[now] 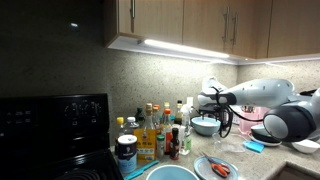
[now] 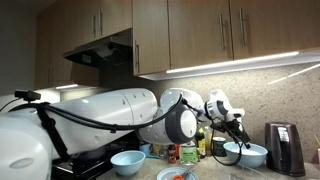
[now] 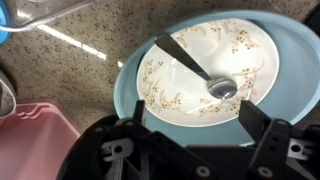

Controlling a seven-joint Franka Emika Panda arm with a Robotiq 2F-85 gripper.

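A light blue bowl (image 3: 133,88) fills much of the wrist view, holding a white plate (image 3: 165,85) with a floral pattern. Across the plate lies a spoon (image 3: 222,88), its dark handle pointing to the upper left and its metal head toward the right. My gripper is open over the near part of the bowl, its two dark fingers wide apart and nothing between them. Seen from outside, the same blue bowl (image 1: 206,127) stands at the back of the counter under the gripper; in the second exterior view the bowl (image 2: 246,156) sits beside a dark kettle.
The dark kettle (image 2: 284,147) stands right of the bowl. A pink container (image 3: 38,145) shows at the wrist view's lower left. Several bottles (image 1: 150,133) line the wall. Toward the front are another blue bowl (image 1: 172,173) and a plate with red items (image 1: 217,168).
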